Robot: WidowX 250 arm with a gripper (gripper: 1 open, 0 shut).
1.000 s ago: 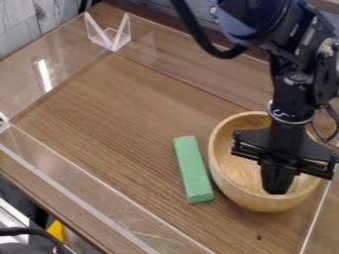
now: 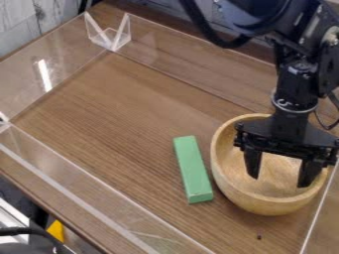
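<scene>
My black gripper (image 2: 282, 156) hangs over and partly inside a round, pale wooden bowl (image 2: 265, 198) at the right of the camera view, its two fingers standing open above the bowl's floor. I see nothing between them. A green rectangular block (image 2: 192, 169) lies flat on the wooden table just left of the bowl, apart from it. Part of the bowl's far side is hidden behind the gripper.
The wooden table (image 2: 106, 119) is mostly clear to the left, edged by transparent strips. A clear plastic piece (image 2: 109, 32) stands at the back left. Cables and a small yellow item lie off the table at the lower left.
Over the last second my gripper has risen slightly and its fingers have spread apart. The bowl and green block have not visibly moved.
</scene>
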